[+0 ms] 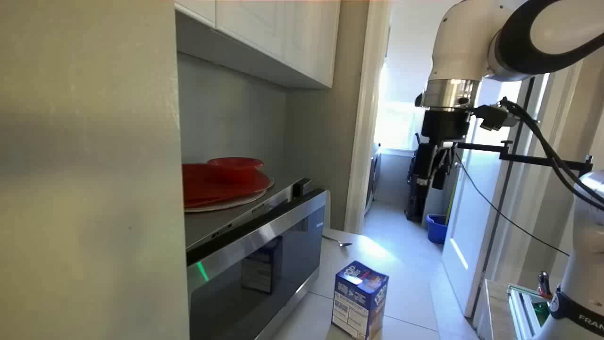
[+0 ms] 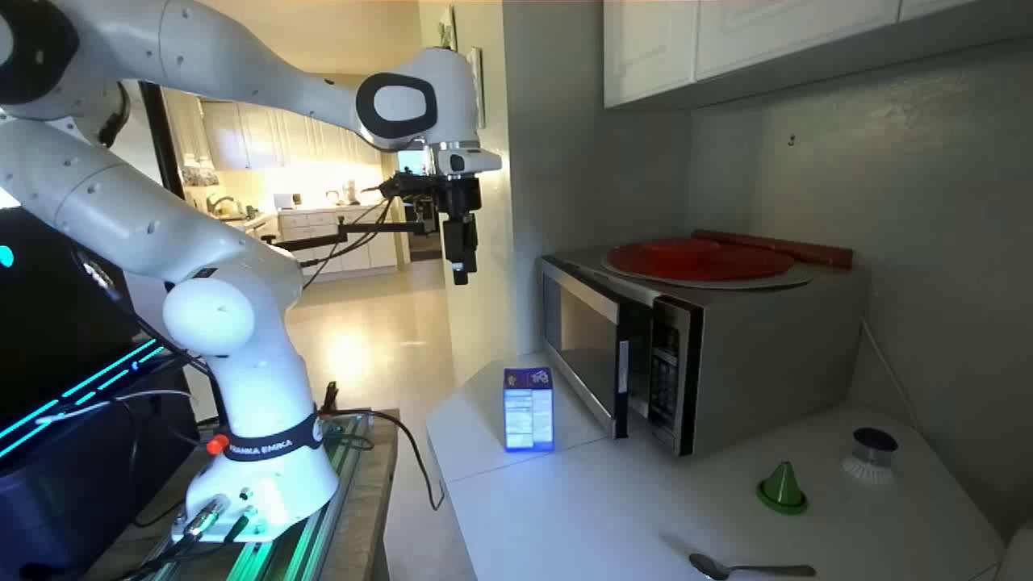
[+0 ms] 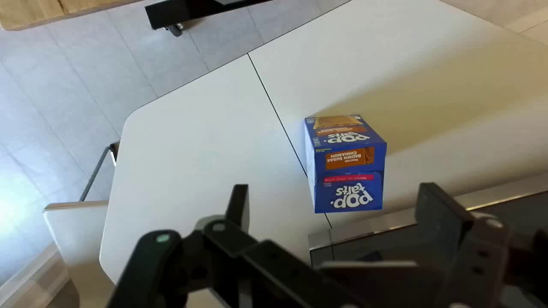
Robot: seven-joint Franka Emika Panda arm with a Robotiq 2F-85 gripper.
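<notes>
A blue Pop-Tarts box (image 1: 360, 298) stands upright on the white counter. In exterior view 2 the box (image 2: 529, 410) is just left of the microwave (image 2: 775, 373), whose door looks slightly ajar. From above, in the wrist view, the box top (image 3: 349, 174) shows beyond and between the spread fingers. My gripper is open with nothing between its fingertips. High above the counter, the gripper (image 2: 460, 276) points straight down, well clear of the box.
Red dishes (image 1: 226, 180) lie on top of the microwave. A green juicer-like cone (image 2: 782, 487), a dark-topped white brush (image 2: 871, 455) and a silver metal spoon (image 2: 750, 567) are on the counter. White cabinets (image 2: 755, 43) hang above. Counter left of the box is clear.
</notes>
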